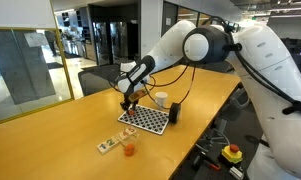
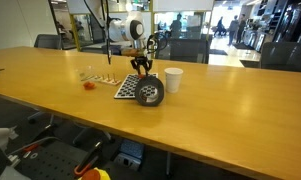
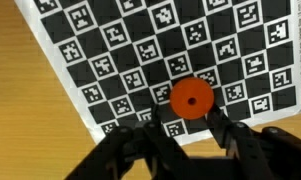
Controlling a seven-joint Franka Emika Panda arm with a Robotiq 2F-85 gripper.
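An orange round piece (image 3: pixel 192 97) with a darker centre shows at the fingertips in the wrist view, over the checkered marker board (image 3: pixel 95 45). My gripper has its fingers apart, one on either side of the piece's near edge. Contact between fingers and piece cannot be made out. From the first exterior view, the gripper (image 1: pixel 131 104) is low over the left part of the board (image 1: pixel 152 119). In the second exterior view, the gripper (image 2: pixel 143 71) stands just above the board, partly behind a dark round object.
That dark round object (image 2: pixel 150 91) stands at the board's edge, with a white cup (image 2: pixel 173 78) close by. An orange-red item (image 1: pixel 129 150) and small light wooden pieces (image 1: pixel 108 145) lie in front of the board. The table's left side (image 1: pixel 40 135) is clear.
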